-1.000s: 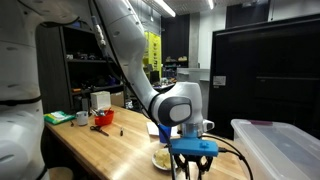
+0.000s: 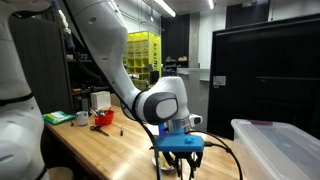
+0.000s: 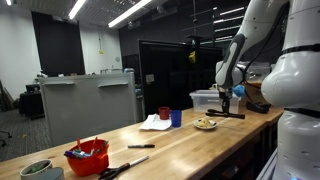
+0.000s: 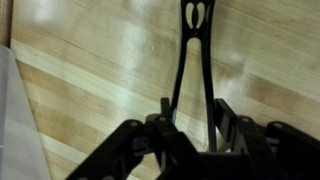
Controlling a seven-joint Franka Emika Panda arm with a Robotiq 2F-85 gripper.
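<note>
Black tongs (image 4: pixel 207 75) stand between the fingers of my gripper, which is shut on them; their looped end points away from the hand in the wrist view. Bare wood lies behind the tongs there. In exterior view 2 the tongs (image 3: pixel 227 115) hang over the far right of the table, just right of a plate (image 3: pixel 205 126) with yellowish contents. From exterior view 1, my gripper (image 2: pixel 180 163) is low over the table and largely covers the plate.
A translucent bin (image 2: pixel 275 150) stands at the right of the table. A blue cup (image 3: pixel 176 118), a red cup (image 3: pixel 164 112) and a white cloth (image 3: pixel 156 123) are beyond the plate. A red basket (image 3: pixel 87 157) holds several items. Mid-table is mostly clear.
In exterior view 1 my gripper has shifted left over the last second. It now hides more of the plate, which showed clearly before.
</note>
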